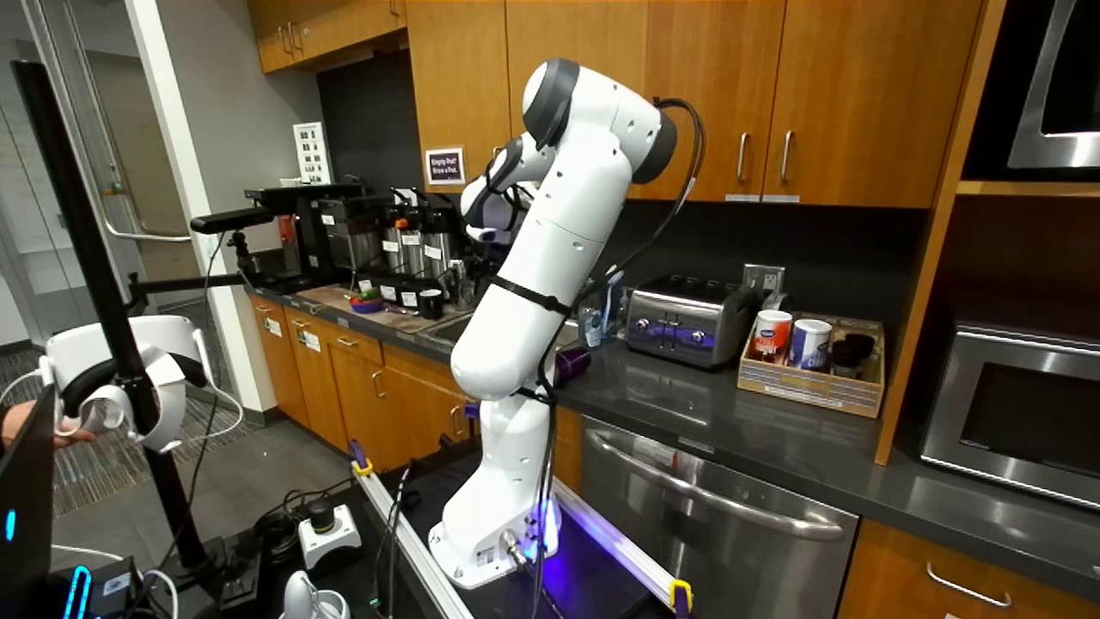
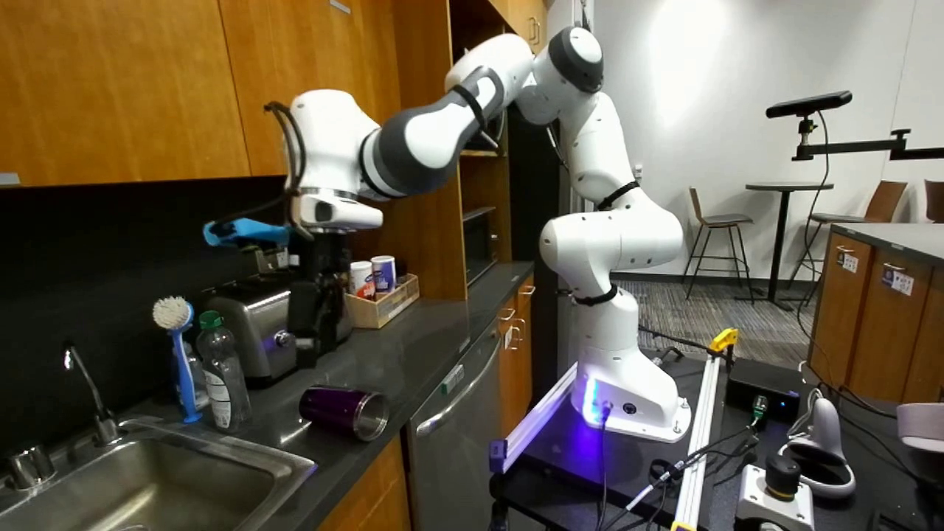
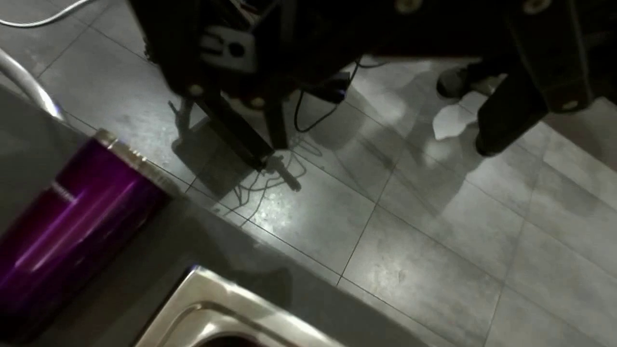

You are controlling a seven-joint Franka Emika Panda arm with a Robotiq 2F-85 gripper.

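Observation:
My gripper (image 2: 310, 341) points down over the dark counter, beside the toaster and well above the sink's right end in exterior view 2. Its dark fingers (image 3: 504, 122) stand wide apart in the wrist view, with only floor showing between them. A purple metal tumbler (image 2: 341, 411) lies on its side on the counter, its mouth toward the front edge. The same tumbler (image 3: 81, 214) fills the lower left of the wrist view, clear of the fingers. In exterior view 1 the arm hides the gripper.
A steel sink (image 2: 265, 456) opens left of the tumbler. Behind stand a clear bottle (image 2: 226, 380), a blue-handled brush (image 2: 184, 367) and a toaster (image 2: 257, 323). A box (image 2: 385, 308) of canisters sits farther along. Counter right of the toaster holds the box of canisters.

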